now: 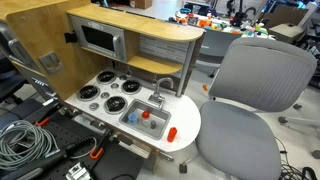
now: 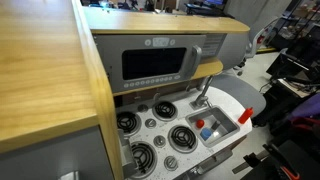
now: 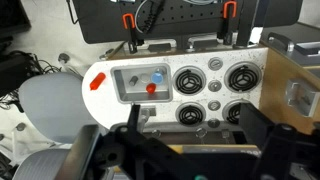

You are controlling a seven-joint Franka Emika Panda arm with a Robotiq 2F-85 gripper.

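From above in the wrist view, my gripper appears as dark, blurred fingers at the lower edge. They stand apart with no object visible between them, over the back of a toy kitchen counter. A metal sink [image 3: 126,92] holds a small blue item [image 3: 157,77] and a small red item [image 3: 151,88]. On the white counter beside the sink lies an orange-red object [image 3: 98,80], also seen as a red object [image 1: 172,134] in exterior view 1. Neither exterior view clearly shows the gripper.
Stove burners [image 3: 188,79] sit beside the sink, and a faucet [image 1: 157,95] rises behind it. A microwave [image 2: 155,63] hangs under the wooden shelf [image 1: 150,25]. A grey chair [image 1: 250,105] stands close to the rounded counter end. Cables [image 1: 22,145] lie near the front.
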